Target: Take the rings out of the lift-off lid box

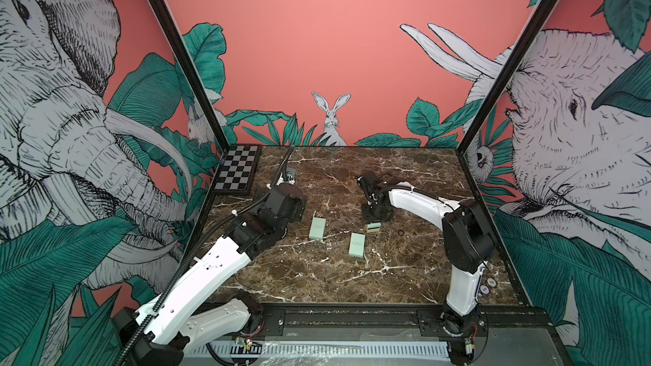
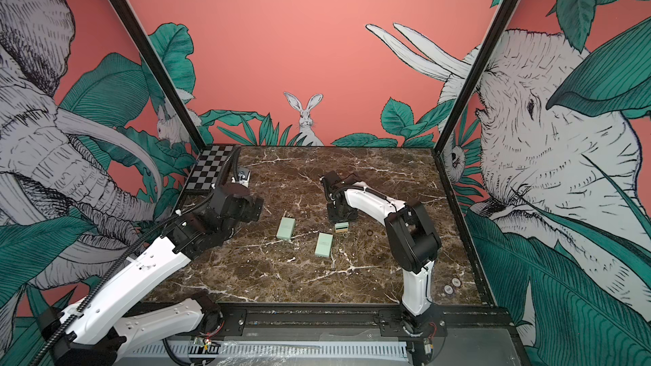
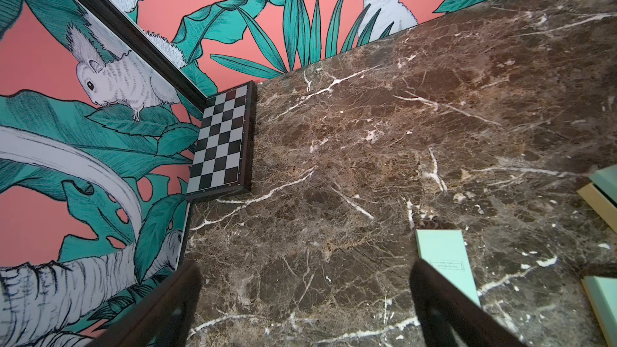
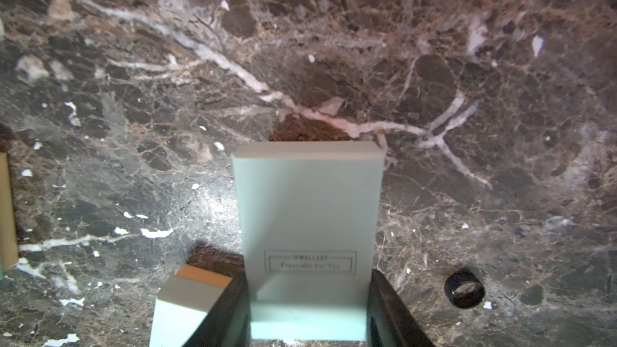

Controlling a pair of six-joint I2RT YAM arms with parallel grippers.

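A mint-green jewellery box (image 4: 308, 218) fills the centre of the right wrist view, its printed label facing me. My right gripper is shut on its two long sides. In the top left view this box (image 1: 373, 227) shows a tan lower part under the green. Two more green boxes, one on the left (image 1: 317, 228) and one nearer the front (image 1: 356, 244), lie on the marble table. A dark ring (image 4: 464, 289) rests on the table, right of the held box. Over the table's left part, my left gripper stands open and empty. Box insides are hidden.
A checkered board (image 1: 237, 168) lies at the back left corner. Small round pale discs (image 1: 483, 290) sit near the front right edge, by the right arm's base. The back middle of the marble table (image 3: 360, 128) is bare.
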